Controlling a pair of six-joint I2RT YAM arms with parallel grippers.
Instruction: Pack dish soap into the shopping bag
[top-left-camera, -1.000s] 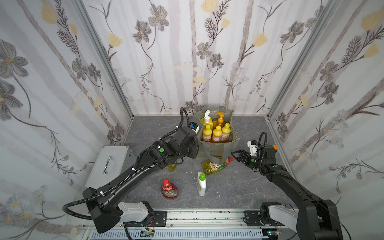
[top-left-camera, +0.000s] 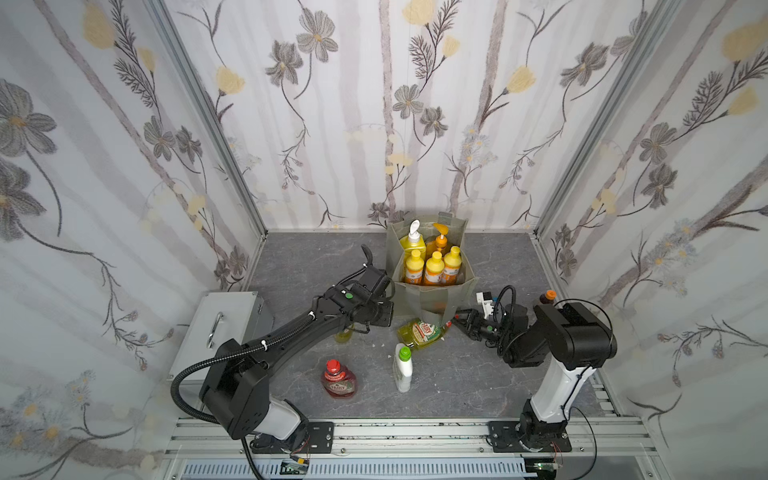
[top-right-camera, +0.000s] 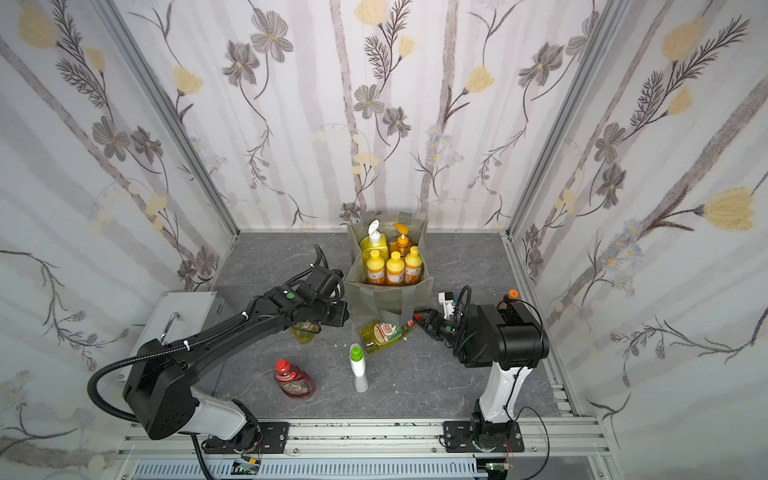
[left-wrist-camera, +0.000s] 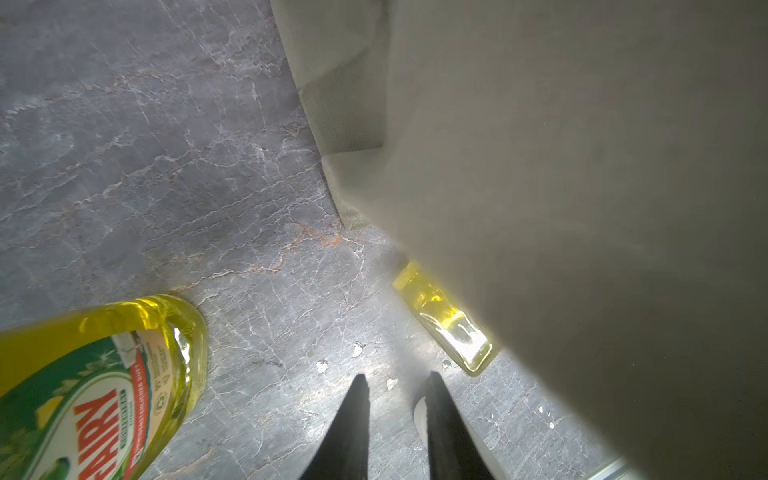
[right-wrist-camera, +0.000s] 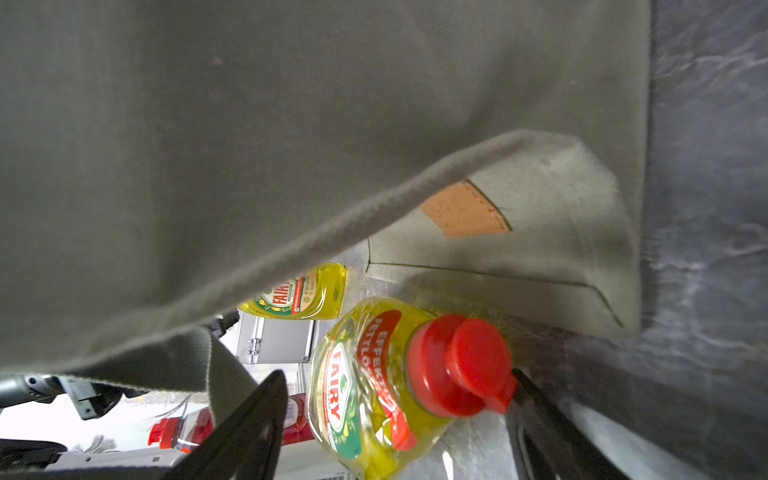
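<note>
The grey shopping bag (top-left-camera: 420, 300) stands at the middle back, holding several yellow and orange bottles. A yellow-green Fairy dish soap bottle (top-left-camera: 420, 334) lies at its front. In the right wrist view its red cap (right-wrist-camera: 456, 360) sits between the fingers of my open right gripper; whether they touch is unclear. My left gripper is at the bag's left front, its fingers a short way apart with nothing seen held. A second yellow soap bottle (top-left-camera: 343, 336) stands below the left arm. The bag's cloth fills much of the left wrist view.
A red bottle (top-left-camera: 338, 380) and a white bottle with green cap (top-left-camera: 402, 368) stand at the front. A grey box (top-left-camera: 200, 336) is on the left, a small orange-capped bottle (top-left-camera: 548, 297) on the right. The back corners are clear.
My right arm has moved left, its gripper coming to the lying bottle's cap. The left arm has shifted slightly at the bag's front left.
</note>
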